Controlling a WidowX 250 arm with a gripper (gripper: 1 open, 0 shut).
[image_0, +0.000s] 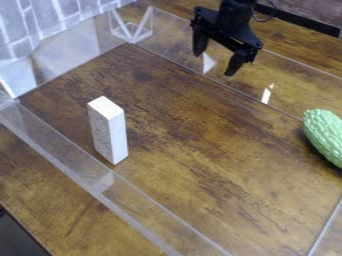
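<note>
The black gripper hangs over the back of the wooden tray area, top centre, with its two fingers spread apart and nothing clearly held between them. A white upright block stands on the wood at left of centre. A green bumpy gourd-like object lies at the right edge, partly out of view. Both are well apart from the gripper.
Clear plastic walls border the wooden surface. A pale curtain-like cloth is at the top left. The middle of the surface is bare.
</note>
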